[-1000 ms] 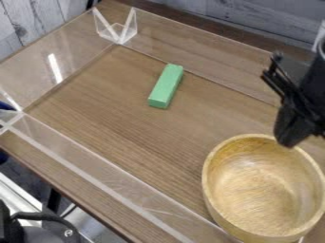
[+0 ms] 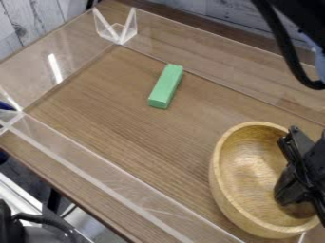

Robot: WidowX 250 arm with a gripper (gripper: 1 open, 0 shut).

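Note:
A round wooden bowl (image 2: 235, 176) sits at the lower right of the camera view. My black gripper (image 2: 292, 190) reaches into it from the right edge, its tip low inside the bowl against the right part. The fingertips are dark and bunched, and I cannot make out anything held between them. A green block (image 2: 165, 85) lies on the wooden surface near the top middle, apart from the bowl.
Clear plastic walls (image 2: 89, 166) edge the wooden surface on the left and front. A clear plastic piece (image 2: 116, 27) stands at the back left. The middle of the surface is free.
My gripper has come down from the upper right into the bowl. The bowl appears shifted slightly. The green block has not moved.

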